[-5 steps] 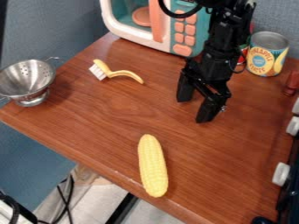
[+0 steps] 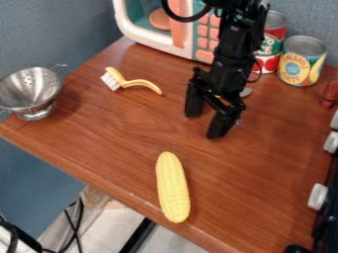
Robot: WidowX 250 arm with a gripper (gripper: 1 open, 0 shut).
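The black robot arm reaches down from the top of the camera view, and its gripper hangs low over the middle-right of the wooden table, its two dark fingers apart with nothing visible between them. In front of it lies a yellow corn cob. A yellow-handled brush with white bristles lies to its left. A metal colander stands at the left edge.
Behind the arm are a toy microwave, a yellow-labelled can and a red-labelled can. A red bottle and black equipment with white knobs line the right. The table's centre-left is clear.
The arm and gripper have shifted slightly left, uncovering more of the red-labelled can behind. The objects on the table look unchanged.
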